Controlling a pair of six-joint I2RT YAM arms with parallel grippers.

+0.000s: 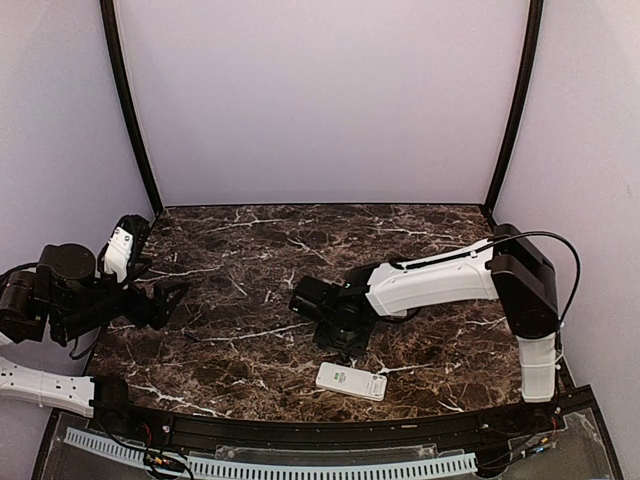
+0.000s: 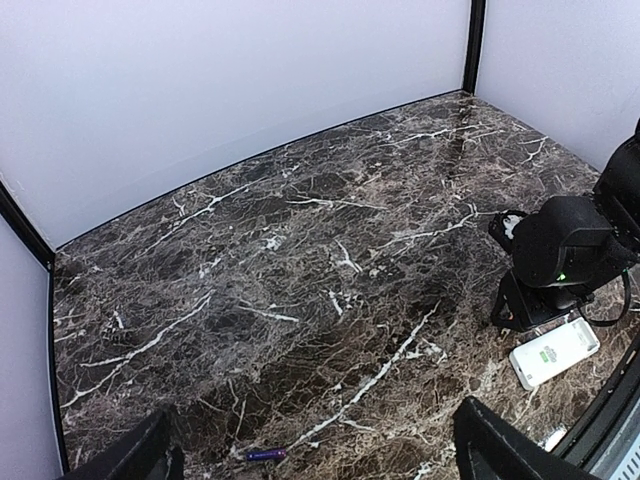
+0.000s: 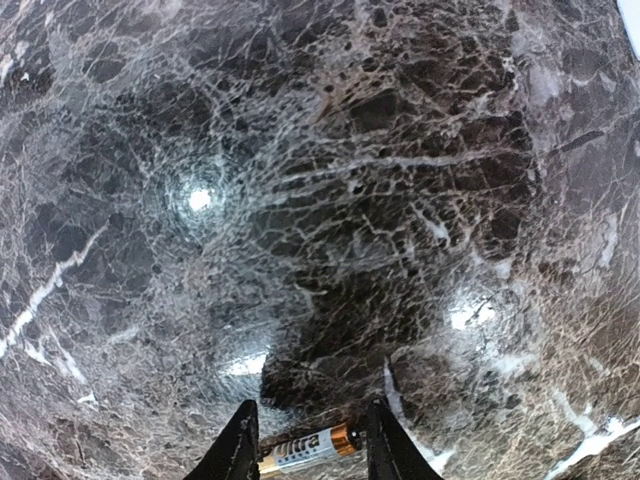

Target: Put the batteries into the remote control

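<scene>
The white remote control [image 1: 350, 381] lies flat near the front edge of the table; in the left wrist view the remote [image 2: 555, 353] shows a small green mark. Just behind it, low over the marble, is my right gripper [image 1: 343, 356]. In the right wrist view, an orange-and-white battery [image 3: 312, 449] lies across the gap between the right fingers, which stand apart; whether both touch it is unclear. A small purple cylinder, apparently a battery [image 2: 266, 454], lies on the left part of the table. Over the left side hangs my left gripper, open and empty.
The dark marble tabletop [image 1: 250, 260] is clear across its back, but a small white object lies at its middle right, partly hidden under the right forearm. White walls [image 1: 330, 100] enclose the back and sides. A slotted white strip [image 1: 270, 469] runs beyond the front edge. The right forearm [image 1: 435, 284] spans the table's right half.
</scene>
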